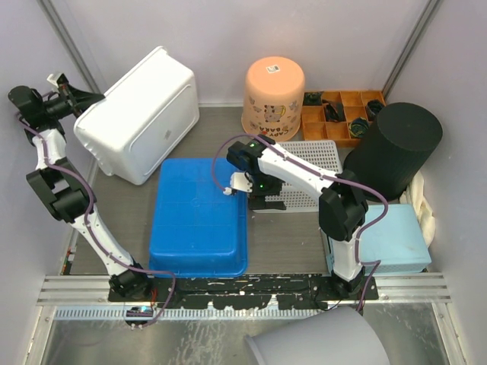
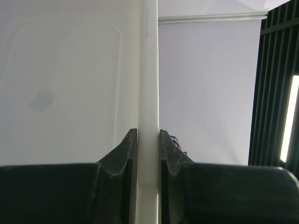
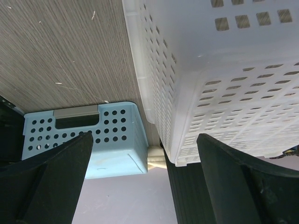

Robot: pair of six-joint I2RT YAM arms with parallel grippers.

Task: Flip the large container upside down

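Note:
The large white container [image 1: 144, 110] stands tilted at the back left, its rim edge toward the left wall and a recessed panel facing front right. At its left end is my left gripper [image 1: 91, 99]. In the left wrist view, the fingers of my left gripper lie close on either side of the pale container wall [image 2: 148, 84]; whether they press on it is hard to tell. My right gripper is open, nothing between its fingers, above the white perforated basket [image 3: 187, 74] and well away from the container.
A blue lid or tray [image 1: 198, 220] lies just in front of the container. Farther right are a peach bin [image 1: 274, 95], an orange organizer [image 1: 354, 103], a black bin [image 1: 396, 144] and a light blue basket [image 1: 392, 236]. Some floor in front centre [image 1: 285, 247] is bare.

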